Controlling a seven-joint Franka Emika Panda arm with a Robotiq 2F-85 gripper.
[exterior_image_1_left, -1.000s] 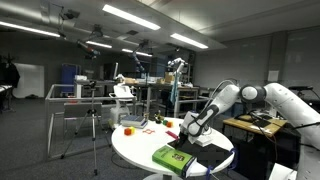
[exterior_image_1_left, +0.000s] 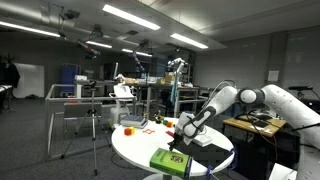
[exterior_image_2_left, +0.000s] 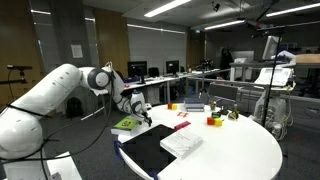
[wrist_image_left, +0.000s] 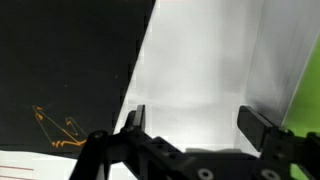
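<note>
A green box (exterior_image_1_left: 171, 162) lies at the near edge of the round white table. In the second exterior view the same green box (exterior_image_2_left: 126, 124) is at the table's left side, by the arm. Low over the table, right beside the box, is my gripper. Its fingers stand wide apart, with only white tabletop showing between them. In the wrist view the right finger (wrist_image_left: 256, 128) overlaps the pale side of the box, whose green face runs along the right edge. Whether that finger touches the box, I cannot tell.
A black mat (exterior_image_2_left: 160, 152) lies close to the gripper, with a white box or tray (exterior_image_2_left: 182, 144) beyond it. Small coloured blocks (exterior_image_2_left: 214, 122) sit farther across the table. A tripod (exterior_image_1_left: 94, 115) stands off the table. Much of the white tabletop is bare.
My gripper has shifted slightly toward the left in the first exterior view, staying low by the green box. The box also appears slightly shifted toward the camera. The other things look unmoved.
</note>
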